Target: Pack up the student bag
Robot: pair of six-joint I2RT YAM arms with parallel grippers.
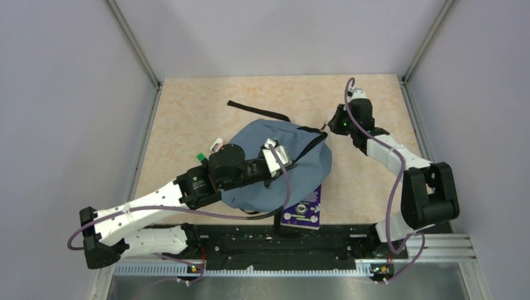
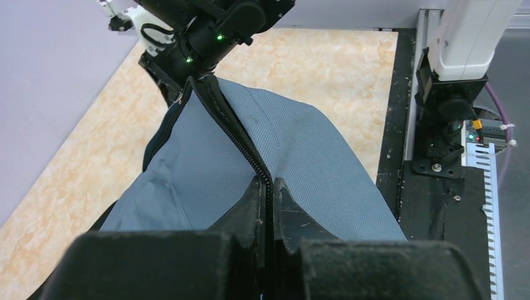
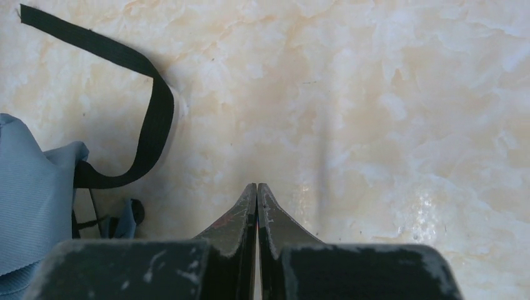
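Note:
A blue-grey bag (image 1: 309,181) with black zipper edge and straps lies in the middle of the table. My left gripper (image 1: 275,169) is over it, and in the left wrist view its fingers (image 2: 294,215) are shut on the bag's zipper edge (image 2: 237,134), which is drawn taut. My right gripper (image 1: 331,125) is just off the bag's upper right corner; in the right wrist view its fingertips are together above bare table, nothing visible between them, with a black strap (image 3: 156,112) to their upper left. A purple book (image 1: 300,212) lies partly under the bag.
A green-capped marker (image 1: 201,157) and a white item (image 1: 216,144) lie left of the bag, partly behind my left arm. The table's back and right side are mostly clear. Black strips and rails run along the front edge.

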